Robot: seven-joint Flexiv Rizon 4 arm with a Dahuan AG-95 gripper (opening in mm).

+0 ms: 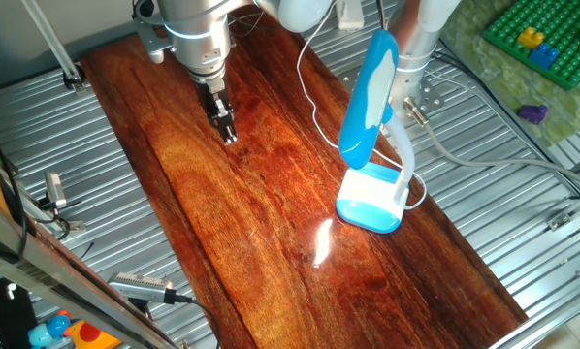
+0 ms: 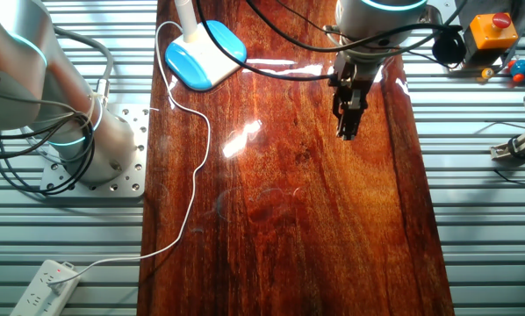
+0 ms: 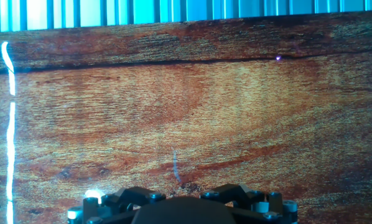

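My gripper (image 1: 230,140) hangs over the far-left part of the brown wooden table (image 1: 256,247), pointing down. It shows at the upper right in exterior view 2, above the same glossy wood. Black finger linkages (image 3: 136,198) appear on both sides of the bottom edge in the wrist view. The dark gripper body covers the middle there, and I cannot tell how far apart the fingertips stand. No object shows between the fingers. A blue-and-white desk lamp (image 1: 370,199) stands on the table, well to the gripper's right in exterior view 1.
The lamp's tall blue head (image 1: 370,97) rises above its base, and a white cable (image 2: 208,140) curves across the wood. A power strip (image 2: 43,290) and an orange emergency-stop box (image 2: 492,37) lie off the table. Most of the wood is bare.
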